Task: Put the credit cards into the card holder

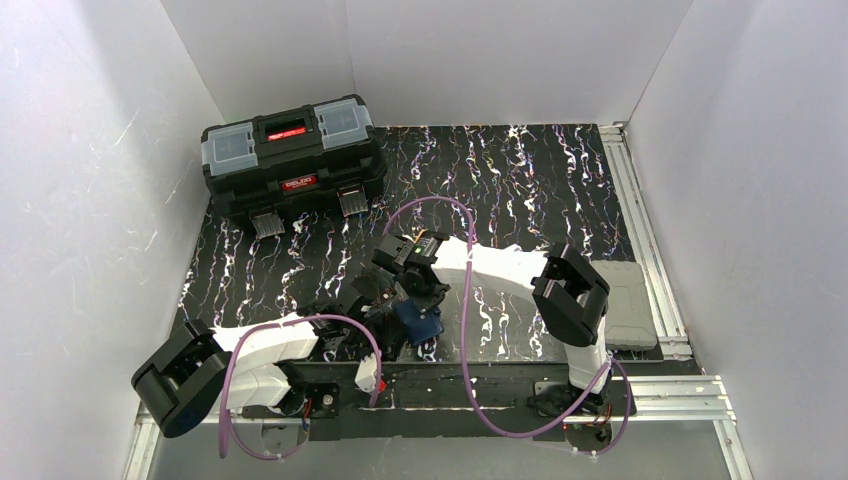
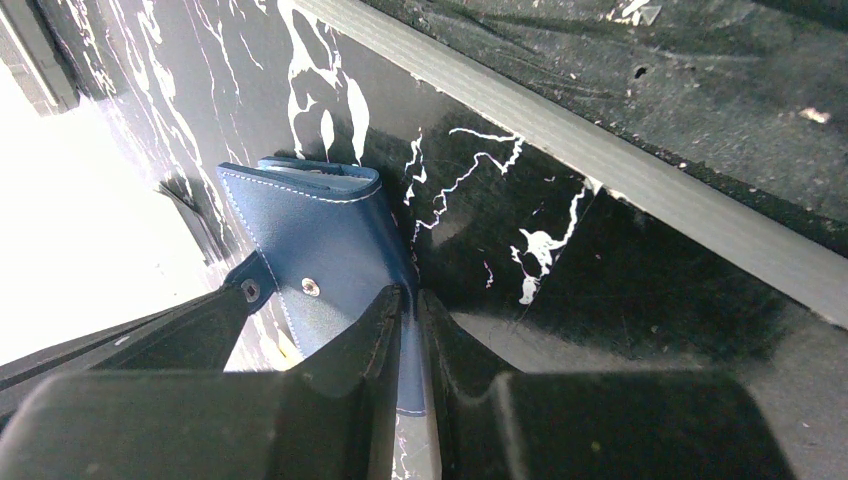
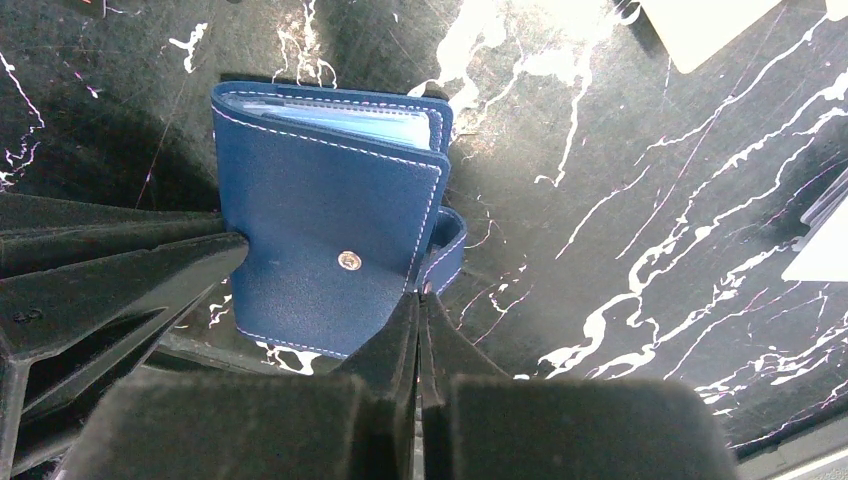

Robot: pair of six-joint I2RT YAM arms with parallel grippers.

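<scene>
The blue card holder (image 3: 320, 220) lies closed on the table, its strap (image 3: 446, 245) unfastened and curling out at the right side. Pale card edges (image 3: 390, 122) show in its upper opening. My left gripper is shut on the holder's folded side edge. Against the strap's snap end rests the tip of my right gripper, which is shut; whether the thin strap is pinched there is unclear. From above, the arms hide much of the holder (image 1: 422, 325). A light card (image 3: 700, 25) and some white cards (image 3: 820, 240) lie farther right.
A black toolbox (image 1: 290, 160) stands at the back left and a grey box (image 1: 622, 305) at the right. The table's metal edge strip (image 2: 600, 165) runs close to the holder. Table space behind the arms is clear.
</scene>
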